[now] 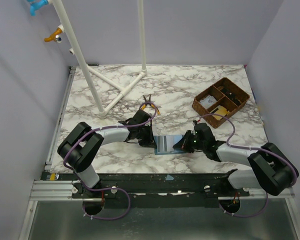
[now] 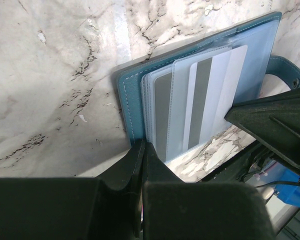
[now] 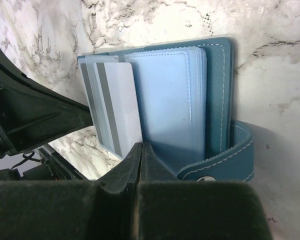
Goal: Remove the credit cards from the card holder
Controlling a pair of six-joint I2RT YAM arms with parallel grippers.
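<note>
The blue card holder (image 1: 162, 151) lies open on the marble table, its clear sleeves facing up. A pale card with a grey stripe (image 2: 215, 85) sticks partly out of a sleeve (image 2: 177, 100). My left gripper is shut at the holder's left edge, the teal cover's rim running in between its fingertips. At the near corner of the striped card (image 3: 122, 100), my right gripper is shut on its thin edge. The fingers hide the pinched bit of card. The holder's strap with its snap (image 3: 225, 162) lies on the right side.
A brown divided box (image 1: 195, 106) with several items stands at the back right. Pliers with orange handles (image 1: 151, 105) lie behind the holder. A white pipe frame (image 1: 121, 95) rises at the back left. Bare marble (image 1: 185, 82) shows between frame and box.
</note>
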